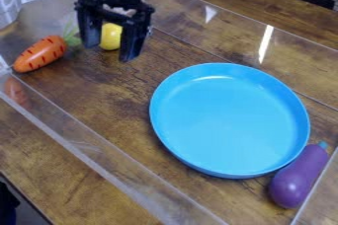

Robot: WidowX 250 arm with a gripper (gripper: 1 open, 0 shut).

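Observation:
My dark gripper (110, 28) hangs at the upper left with its fingers spread open. A yellow object (114, 38) sits just behind it, partly hidden by the fingers, so whether they touch it cannot be told. An orange toy carrot (40, 53) with a green top lies to the left of the gripper.
A large blue plate (230, 120) covers the right middle of the wooden table. A purple eggplant (295, 178) lies beside it at the lower right. Clear walls edge the area. The middle left is bare.

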